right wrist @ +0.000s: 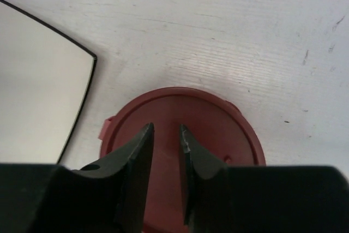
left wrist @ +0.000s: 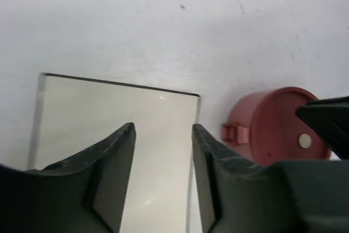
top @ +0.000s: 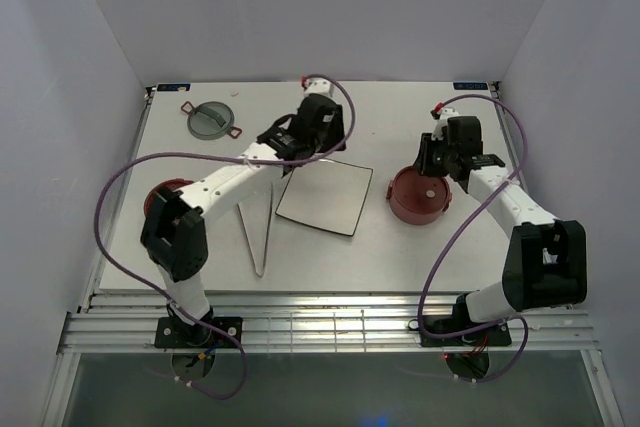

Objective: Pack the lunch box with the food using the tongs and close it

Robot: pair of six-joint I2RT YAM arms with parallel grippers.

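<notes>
In the top view a dark red pot (top: 408, 209) with side handles stands on the right half of the table; a small pale round spot (left wrist: 305, 141) shows inside it. My right gripper is over the pot's far rim, fingers partly open, nothing between the fingers. The flat white board (top: 325, 205) with a dark edge lies left of the pot. Above the board's far part hangs my left gripper, open and empty. A second red pot (top: 165, 187) at the left is mostly hidden behind my left arm.
A grey lid (top: 210, 121) with red handles lies at the far left. A pair of metal tongs lies left of the board, near the front. Free table spreads behind the board and in front of the right pot.
</notes>
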